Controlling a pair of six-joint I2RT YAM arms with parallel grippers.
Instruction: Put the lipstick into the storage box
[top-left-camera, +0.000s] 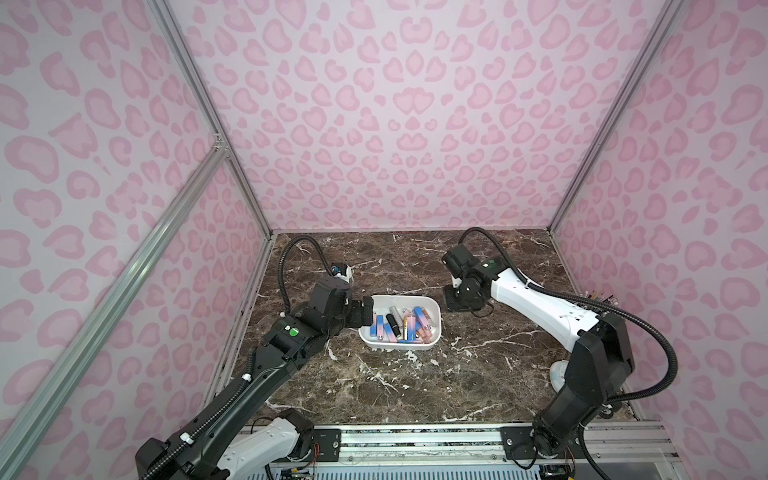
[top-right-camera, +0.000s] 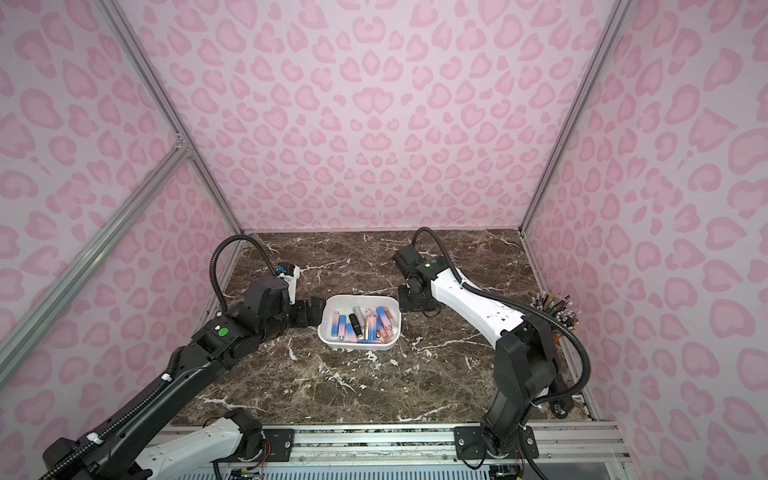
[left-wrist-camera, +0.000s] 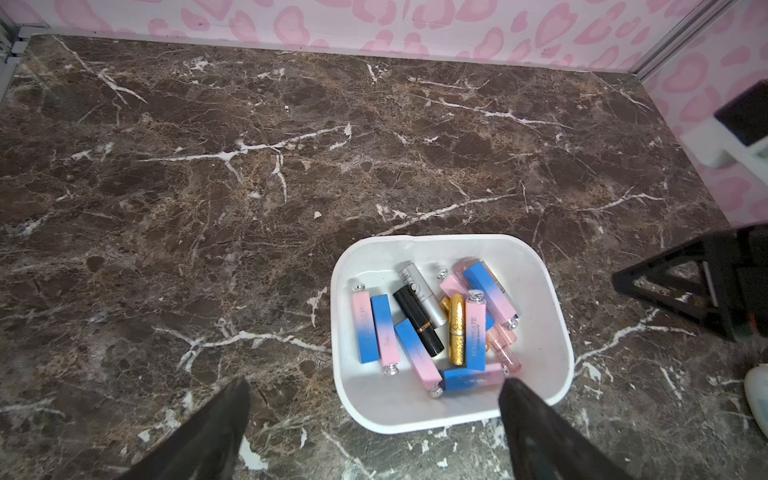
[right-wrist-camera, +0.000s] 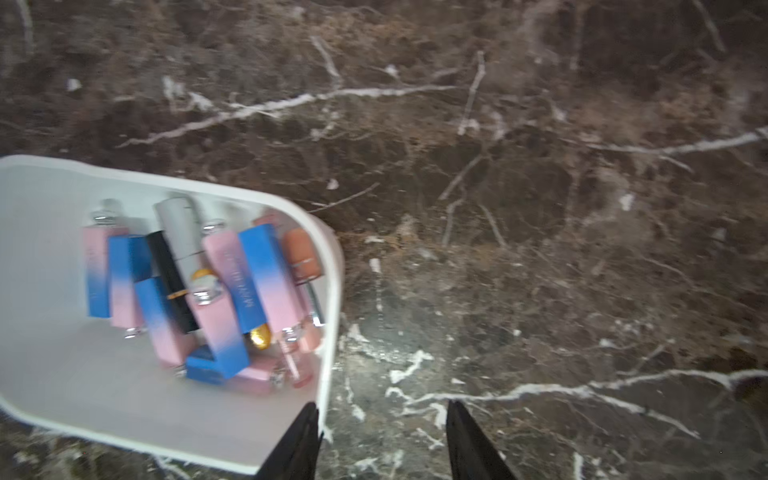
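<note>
The white storage box (left-wrist-camera: 344, 336) sits mid-table, holding several lipsticks: pink-blue ones (left-wrist-camera: 385, 332), a black one (left-wrist-camera: 417, 320), a gold one (left-wrist-camera: 457, 328) and a silver one (left-wrist-camera: 421, 294). In the top left view my left gripper (top-left-camera: 360, 313) is at the box's left end, raised; the left wrist view shows it open, fingers apart and empty. My right gripper (top-left-camera: 457, 297) hangs just right of the box; in the right wrist view its fingertips stand apart with bare table between them, beside the box's right wall.
A holder with many thin items (top-right-camera: 558, 312) stands at the right edge, partly behind the right arm. The table (left-wrist-camera: 176, 200) is clear behind and left of the box. Walls enclose the table on the sides and back.
</note>
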